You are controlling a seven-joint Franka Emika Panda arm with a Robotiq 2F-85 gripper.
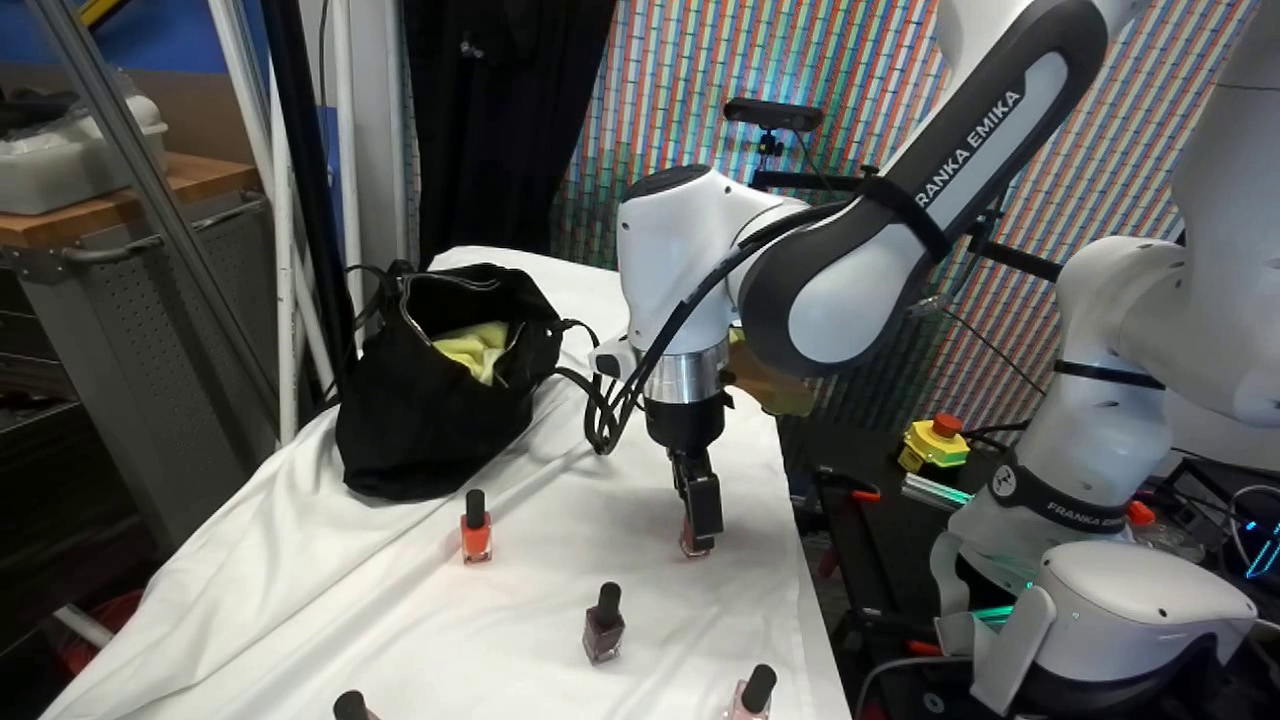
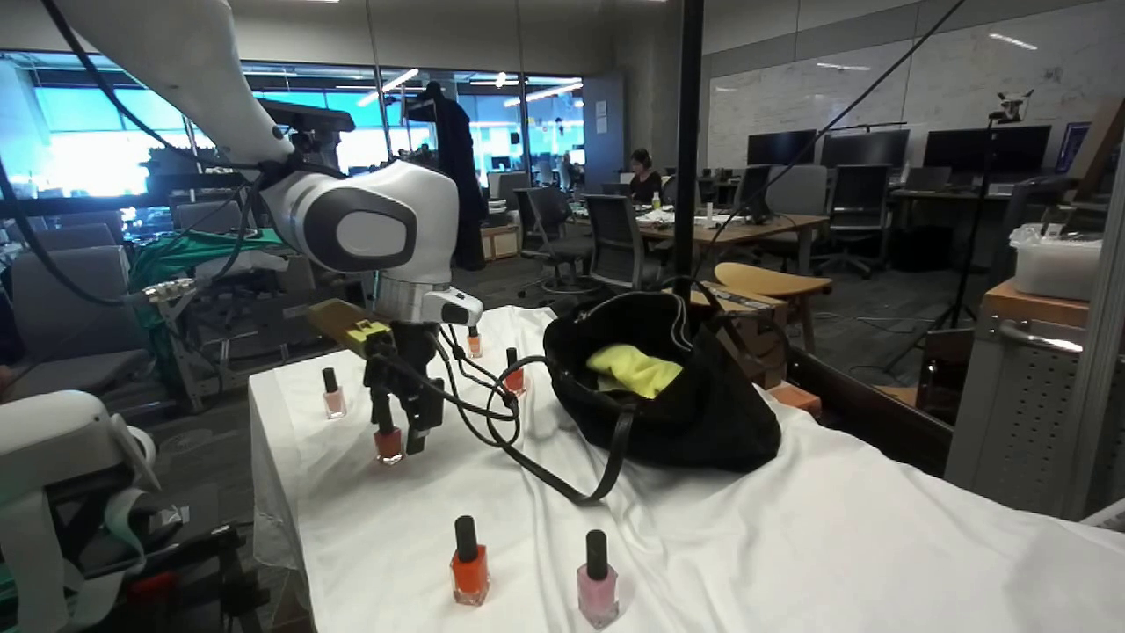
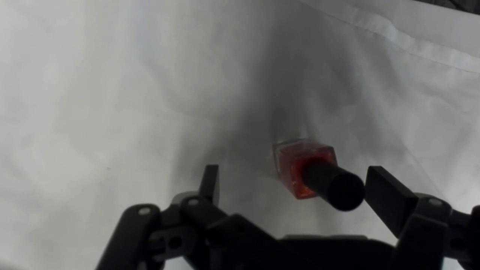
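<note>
Low over the table, my gripper is open around a red nail polish bottle with a black cap (image 3: 306,173). The bottle stands upright on the white cloth, its cap close to the right finger (image 3: 391,198) in the wrist view; whether they touch I cannot tell. A wide gap separates it from the left finger (image 3: 209,185). From exterior view 1 the gripper hides most of this bottle. A black bag (image 1: 438,408), open at the top with yellow cloth (image 1: 477,348) inside, sits on the table.
Other bottles stand apart: an orange-red one (image 1: 476,540), a dark one (image 1: 603,636) and a pale pink one (image 1: 750,702) among them. The bag's strap (image 2: 606,475) loops onto the cloth. A second robot arm (image 1: 1080,480) stands beyond the table edge.
</note>
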